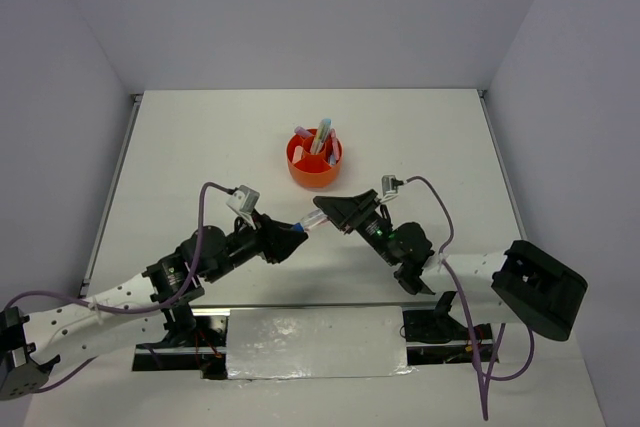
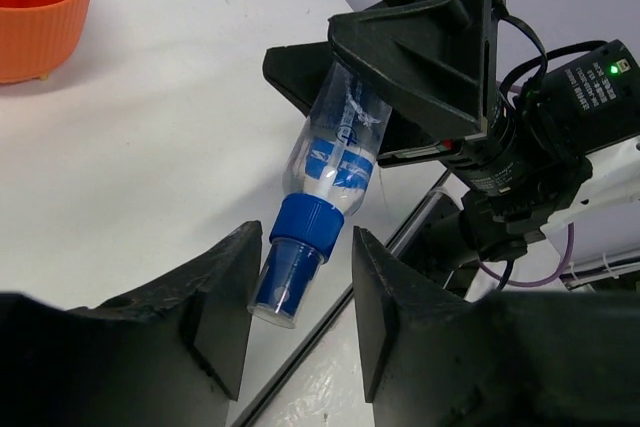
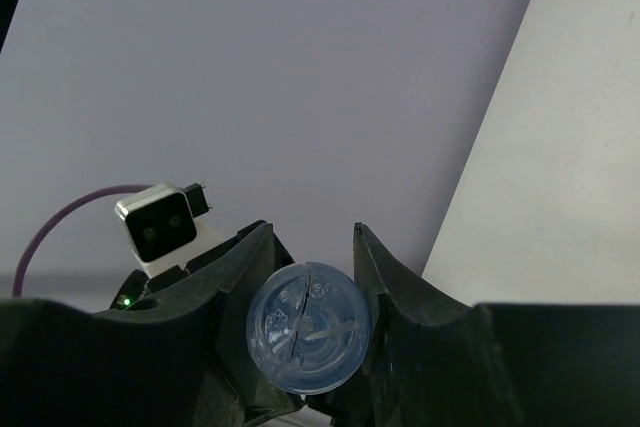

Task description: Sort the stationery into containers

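A clear bottle (image 1: 313,219) with a blue cap hangs tilted between my two grippers, above the front of the table. My right gripper (image 1: 325,208) is shut on its clear end, and in the right wrist view the bottle's round end (image 3: 308,329) sits between the fingers. From the other side comes my left gripper (image 1: 298,231), its fingers open around the blue cap (image 2: 287,275). In the left wrist view a gap shows between the cap and the right-hand finger (image 2: 372,297); contact on the left-hand finger is hard to tell.
An orange divided container (image 1: 314,176) stands behind the grippers, with several pens (image 1: 322,134) and other pieces in its compartments. The white table (image 1: 210,147) is bare to either side of it.
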